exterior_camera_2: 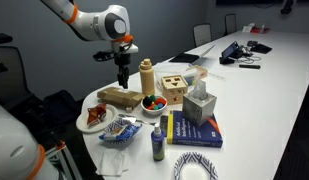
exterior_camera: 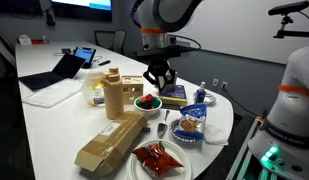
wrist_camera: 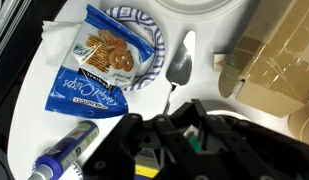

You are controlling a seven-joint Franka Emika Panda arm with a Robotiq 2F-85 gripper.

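My gripper (exterior_camera: 160, 82) hangs in the air above the table, between the bowl of toy fruit (exterior_camera: 147, 104) and the white plate (exterior_camera: 139, 170). A grey spatula (wrist_camera: 181, 64) shows below it in the wrist view, its blade pointing away. The thin handle runs back towards my dark fingertips, where its end is hidden. The fingers are not closed around that handle. In exterior view 1 the spatula (exterior_camera: 162, 129) appears beside the blue snack bag (exterior_camera: 191, 124).
A red packet (exterior_camera: 157, 157) lies on the white plate. An open cardboard box (exterior_camera: 110, 143) and a tall tan bottle (exterior_camera: 114, 98) stand to one side. A blue bottle (exterior_camera_2: 159, 141), tissue box (exterior_camera_2: 199, 104) and blue book (exterior_camera_2: 194, 130) crowd the other. Free table lies near the striped plate (exterior_camera_2: 196, 166).
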